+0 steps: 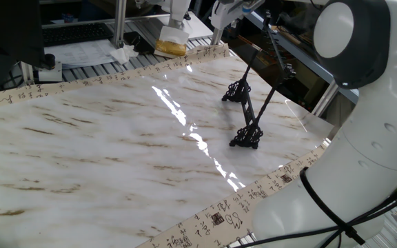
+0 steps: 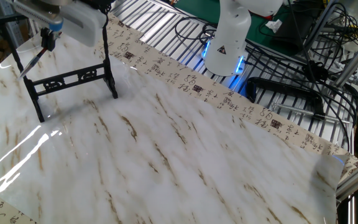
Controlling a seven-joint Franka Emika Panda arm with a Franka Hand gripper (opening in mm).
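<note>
A black stand with ornate feet [image 1: 247,136] is upright near the far right part of the table in exterior view 1. Its two posts are joined low down by a carved crossbar [image 2: 66,81], and a top bar spans them. In exterior view 2 my gripper [image 2: 47,41] is at the stand's upper left, its small black fingers pointing down. From between them a thin, dark stick-like item [image 2: 33,63] slants down and left, its lower end by the left post. The fingers look shut on it, though they are small and dark here. Exterior view 1 does not show the fingertips clearly.
The marble-patterned tabletop [image 2: 166,168] is otherwise bare, with strong glare near the stand. A lettered border strip [image 2: 194,87] runs along its edge. My arm's base [image 2: 225,59] stands beyond that strip, with loose black cables [image 2: 303,62] on the metal bench.
</note>
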